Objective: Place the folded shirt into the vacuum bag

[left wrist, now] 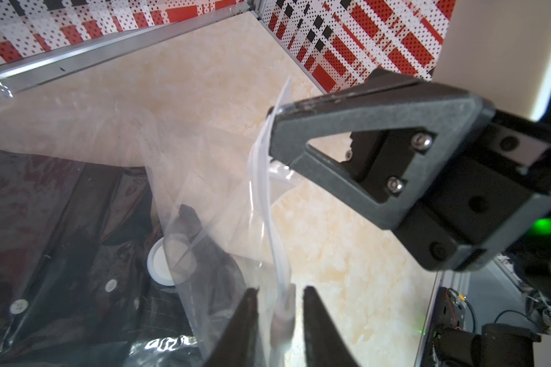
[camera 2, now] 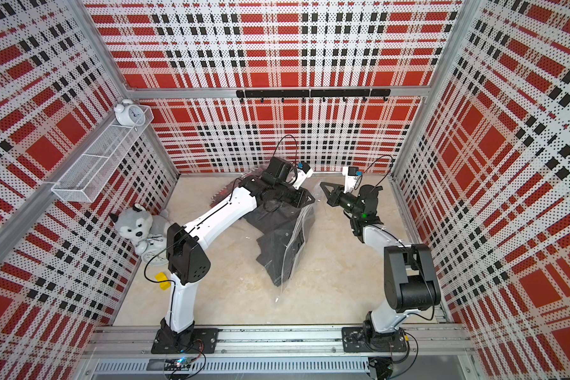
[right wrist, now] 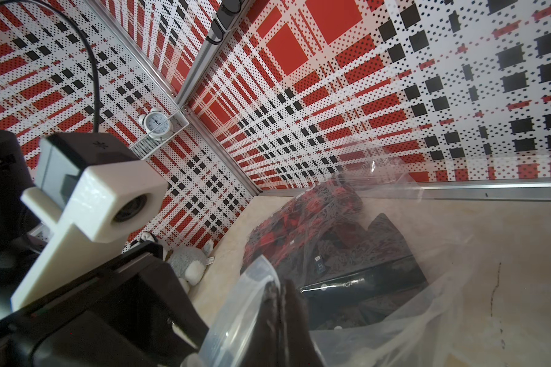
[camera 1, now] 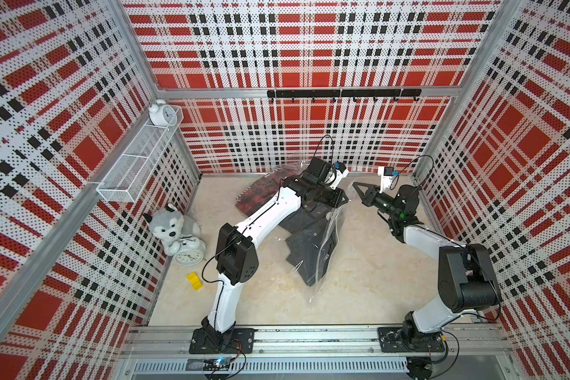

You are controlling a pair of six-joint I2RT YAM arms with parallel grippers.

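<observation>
The clear vacuum bag [left wrist: 208, 140] lies with the dark grey shirt [camera 1: 310, 253] visible through its film, its red plaid part [right wrist: 306, 226] toward the back left. My right gripper is shut on the bag's edge, which stands pulled up at its fingertips in the left wrist view. Just below that, my left gripper stands part open; the bag's upright edge runs between its two blurred fingertips. In the top left view the left arm covers the shirt's middle. Whether all of the shirt lies inside the bag, I cannot tell.
At the left sit a grey-and-white plush dog [camera 1: 167, 228], a white clock [camera 1: 188, 254] and a small yellow object [camera 1: 194, 281]. A wire basket [camera 1: 139, 155] hangs on the left wall. Bare tabletop [camera 1: 386, 272] lies right of the bag.
</observation>
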